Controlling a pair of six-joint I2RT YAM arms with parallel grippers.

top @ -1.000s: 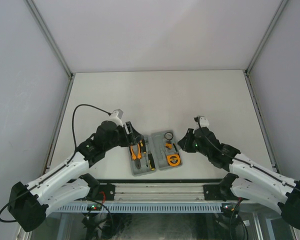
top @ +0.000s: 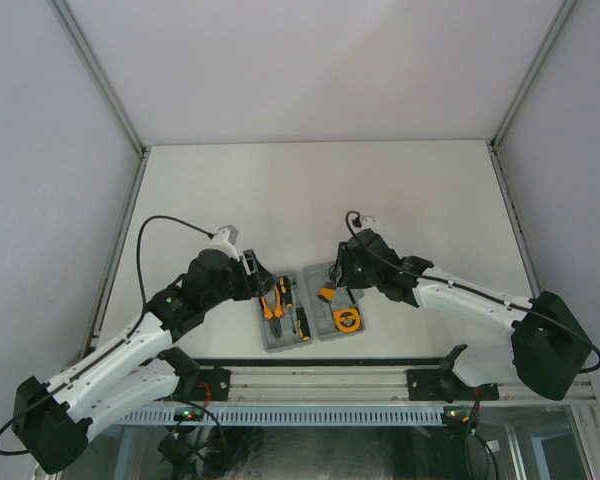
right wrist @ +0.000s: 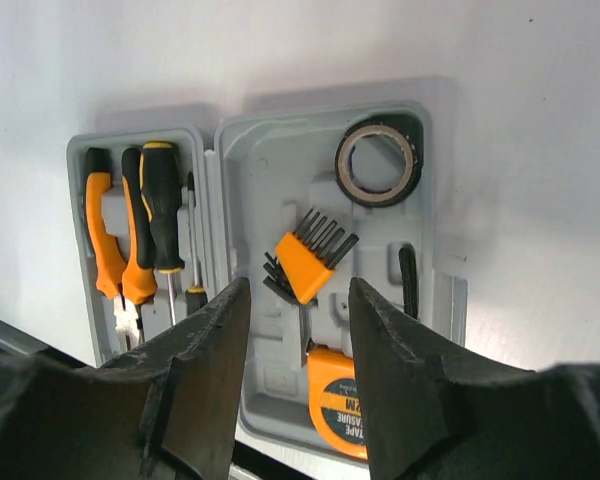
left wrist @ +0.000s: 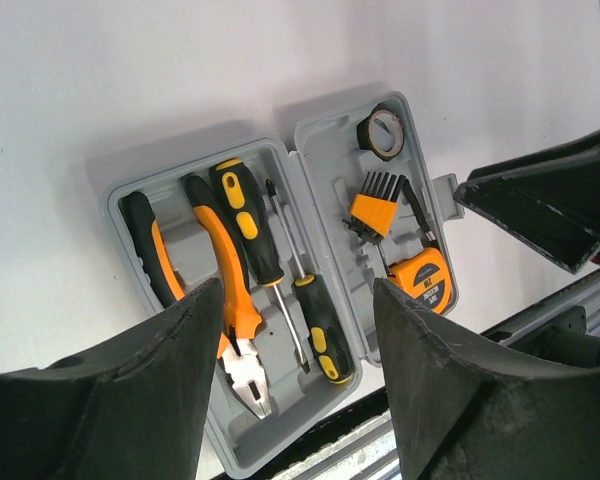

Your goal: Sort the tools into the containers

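Observation:
A grey two-part tool case (top: 274, 338) lies unfolded near the table's front edge. Its left half holds orange-black pliers (left wrist: 233, 270) and two black-yellow screwdrivers (left wrist: 248, 215) (left wrist: 325, 325). In the right half are a roll of tape (right wrist: 412, 170), an orange brush-like piece (right wrist: 305, 268), a black stick (right wrist: 408, 280) and an orange tape measure (right wrist: 335, 400). My left gripper is open above the left half, empty. Over the right half my right gripper stands open, nothing between its fingers.
Bare white table (top: 310, 190) stretches behind and to both sides of the case. The case lies close to the front edge (top: 420, 360). Both grippers are near each other; the right one reaches into the left wrist view.
My right arm has swung left and slightly back, from the case's right side to over its right half, now covering part of it. The left arm has barely shifted.

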